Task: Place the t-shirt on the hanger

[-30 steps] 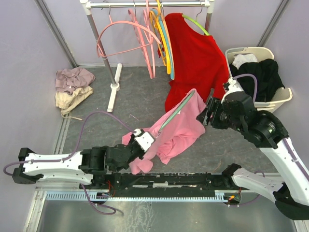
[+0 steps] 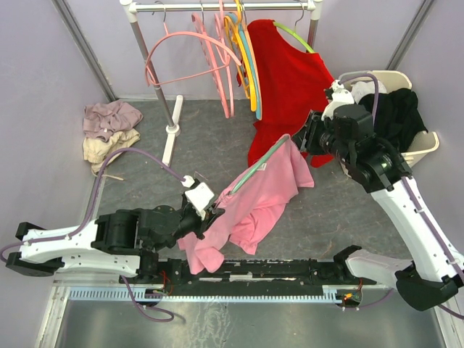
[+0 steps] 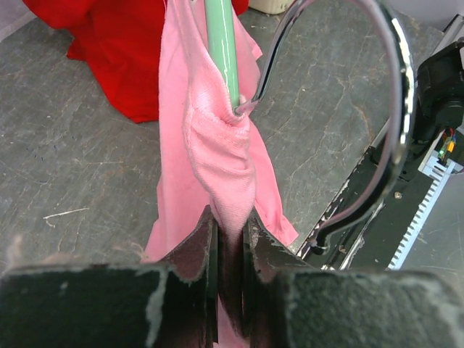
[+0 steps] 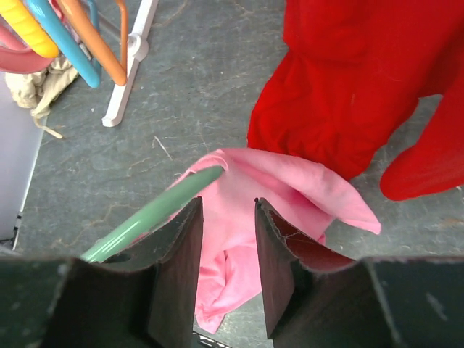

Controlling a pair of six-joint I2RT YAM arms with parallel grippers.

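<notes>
The pink t-shirt hangs draped below a green hanger that slants up toward the right in the top view. Shut on the bunched pink cloth, my left gripper has the hanger's metal hook beside the cloth just ahead of it. My right gripper is partly open near the hanger's far end, with the shirt behind its fingers and nothing visibly clasped. Pink cloth wraps around that end of the hanger. How the near end sits in the shirt is hidden by folds.
A rack at the back carries pink, yellow and blue hangers and a red garment. At the right stands a white basket with dark clothing. Folded clothes lie on the floor at the left.
My right gripper has moved left and up to the shirt's upper corner. The left gripper has drawn slightly left and down, with cloth and hanger shifting along.
</notes>
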